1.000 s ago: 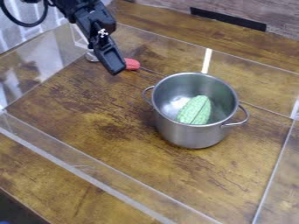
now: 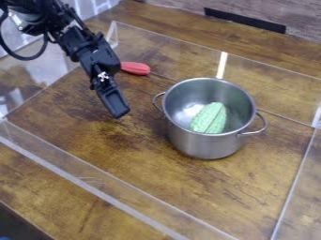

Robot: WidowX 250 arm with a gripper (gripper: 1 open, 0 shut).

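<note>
A steel pot [image 2: 207, 141] with two side handles stands on the wooden table, right of centre, holding a pale green, patterned oblong object [image 2: 208, 117]. My black gripper [image 2: 118, 111] reaches down from the upper left and is shut, with nothing visible between its fingers. Its tips are a little to the left of the pot, apart from it. A red oblong object [image 2: 135, 68] lies behind the arm, toward the back left.
The front and left of the wooden table [image 2: 113, 169] are clear. Clear transparent edges or strips run around the work area.
My gripper has moved down toward the front of the table, lower in the view than a second ago. The pot and the objects have stayed in place.
</note>
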